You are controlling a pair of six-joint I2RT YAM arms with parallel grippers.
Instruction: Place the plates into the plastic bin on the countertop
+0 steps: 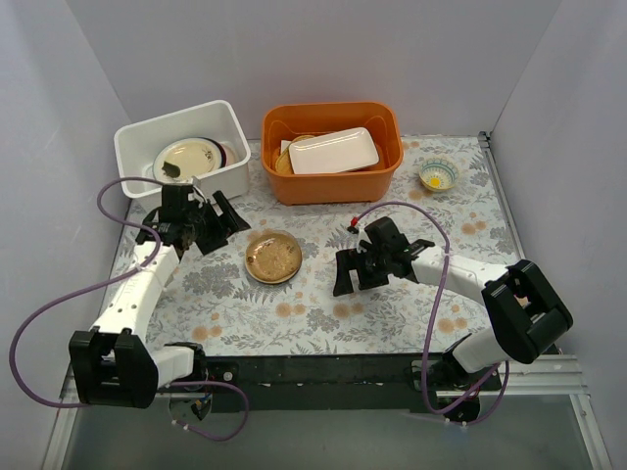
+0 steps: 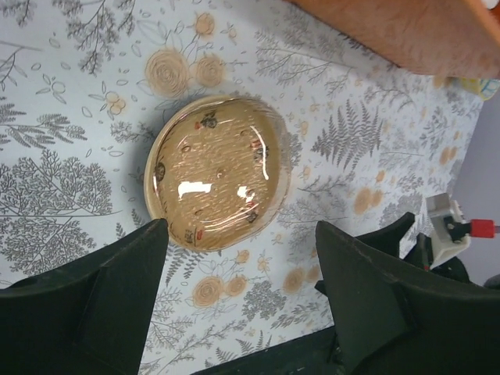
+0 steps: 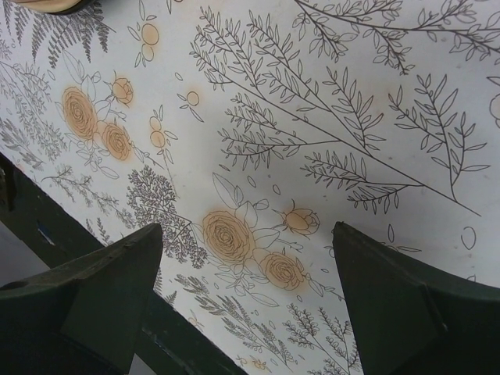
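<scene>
A round amber-brown plate [image 1: 273,257] lies flat on the patterned countertop, left of centre; the left wrist view shows this plate [image 2: 219,173] ahead of the fingers, untouched. Inside the white bin [image 1: 186,122] at the back left rests a cream plate [image 1: 188,160] with a dark-rimmed one partly under it. My left gripper [image 1: 223,223] hovers between that bin and the brown plate, its fingers apart and empty. Right of the brown plate, my right gripper [image 1: 356,273] is open low over the counter, only bare surface between its fingers.
An orange bin [image 1: 330,191] holding a white tray [image 1: 334,151] stands at the back centre. A small patterned bowl [image 1: 438,174] sits at the back right. The front middle of the counter is clear.
</scene>
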